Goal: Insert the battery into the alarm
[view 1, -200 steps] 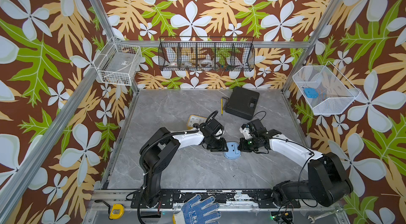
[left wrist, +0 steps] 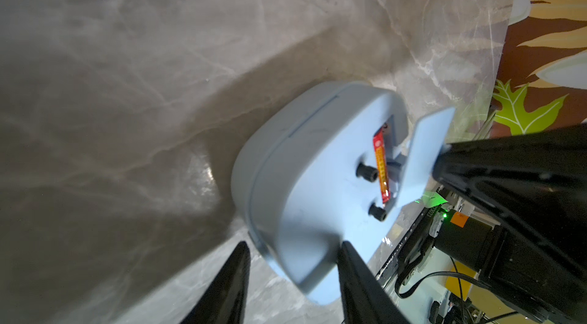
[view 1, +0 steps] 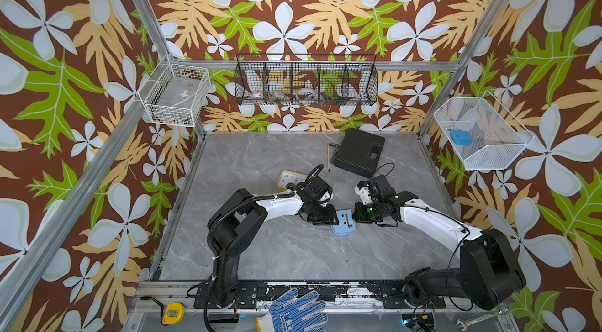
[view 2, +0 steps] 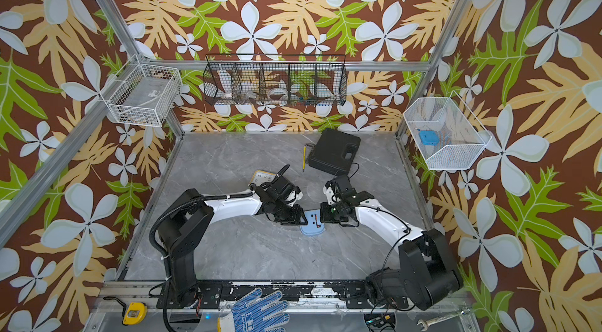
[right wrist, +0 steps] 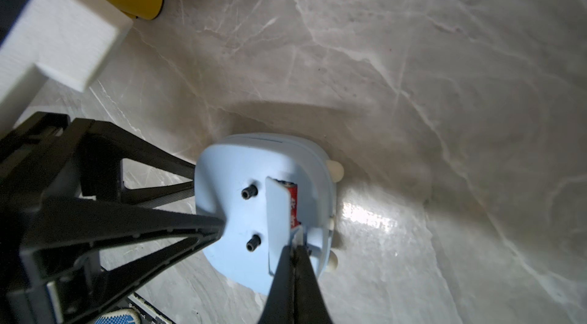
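The pale blue alarm (view 1: 343, 226) lies on the grey table between both grippers, back side up, with two black posts. Its battery compartment cover stands raised, and a red battery shows in the compartment, partly hidden by the cover in the right wrist view. My left gripper is part open at the alarm's near end, its fingers either side of the casing. My right gripper is shut at the raised cover, its fingertips against it; whether the cover is between them is unclear.
A black case (view 1: 358, 150), a yellow pencil (view 1: 328, 156) and a yellow-edged object (view 1: 289, 178) lie behind the arms. Wire baskets (view 1: 483, 131) hang on the frame at both sides and the back. The table's left and front areas are clear.
The right gripper has moved very slightly, and red on the alarm now shows where the cover has been lifted. The left arm looks unchanged.
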